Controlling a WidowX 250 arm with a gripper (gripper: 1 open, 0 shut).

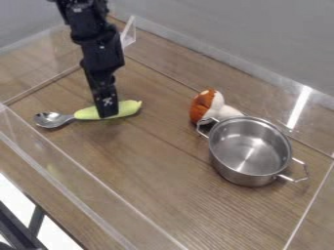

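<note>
My black gripper [104,103] hangs at the left, its fingertips down over a pale yellow-green elongated object [127,107], open by the look of it, though the fingers overlap in this view. The bowl of a metal spoon [53,119] lies just left of that object, which is its handle. Whether the fingertips touch the object I cannot tell.
A steel pot [249,146] with two handles stands at the right. Behind it lie an orange-and-white object [206,104] and a pale piece beside it. The wooden surface [156,186] is clear at the front and centre, with walls along the back.
</note>
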